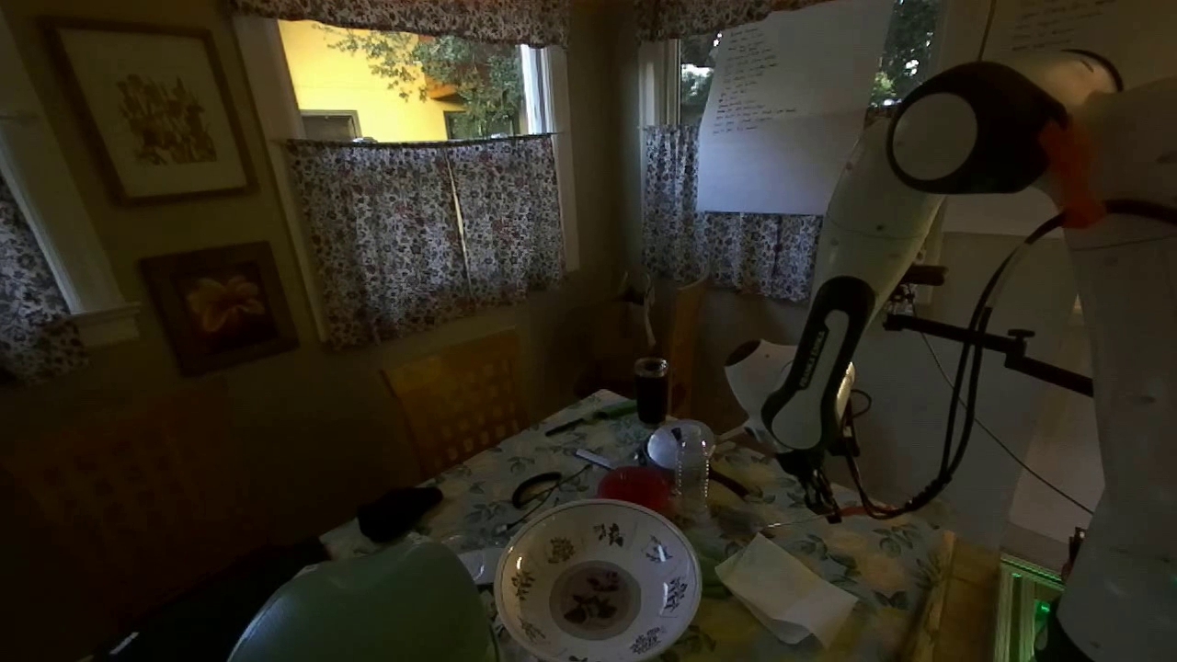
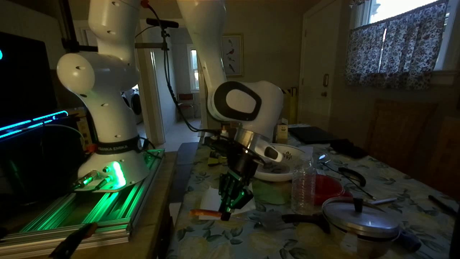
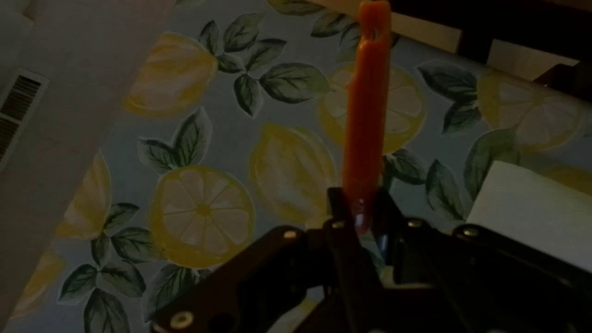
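Observation:
My gripper is shut on a utensil by its orange handle (image 3: 367, 105), which points away from the fingers in the wrist view. In exterior view 2 the handle (image 2: 206, 213) sticks out to the left of the gripper (image 2: 226, 214), and a thin shaft runs right toward a faint, flat end (image 2: 272, 220). Exterior view 1 has the gripper (image 1: 833, 512) over the table's right side, the shaft (image 1: 796, 522) reaching left from it. The utensil seems to be held just above the tablecloth; whether its flat end touches is unclear.
A white patterned bowl (image 1: 598, 581) and a paper sheet (image 1: 785, 589) lie at the front. A lidded pot (image 2: 361, 222), a clear plastic bottle (image 2: 303, 190) and a red bowl (image 2: 326, 190) stand close together. The tabletop's edge runs near the gripper. The room is dim.

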